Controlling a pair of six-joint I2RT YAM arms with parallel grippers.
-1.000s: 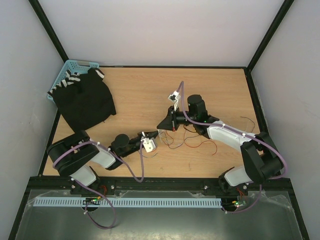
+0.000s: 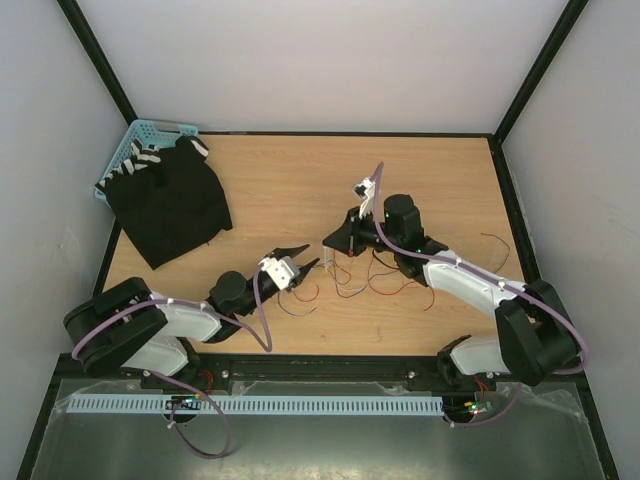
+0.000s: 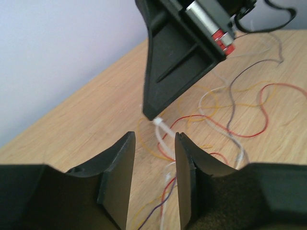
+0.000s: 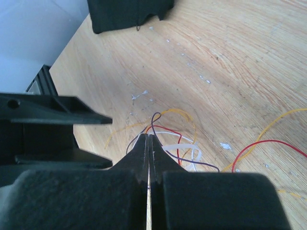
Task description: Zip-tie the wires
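Note:
Thin red, yellow, white and dark wires [image 2: 385, 292] lie loosely across the middle of the table. A white zip tie meets the fingertip of my right gripper and slants down among the wires; in the right wrist view the zip tie [image 4: 180, 147] reaches rightward from the shut fingertips. My left gripper [image 2: 314, 255] is open close by on the left. Between its fingers in the left wrist view, wire strands [image 3: 168, 184] and part of the tie show beyond, none gripped. The tie's clasp cannot be made out clearly.
A black cloth [image 2: 170, 200] hangs over a light blue basket [image 2: 150, 133] at the back left. Bare tabletop [image 2: 330, 165] stretches behind the grippers. Purple cables [image 2: 460, 262] trail along both arms.
My left gripper has opened and backed away leftward from the right fingertips, its wrist turned. The right gripper has shifted slightly right and toward the back, the white tie at its tip.

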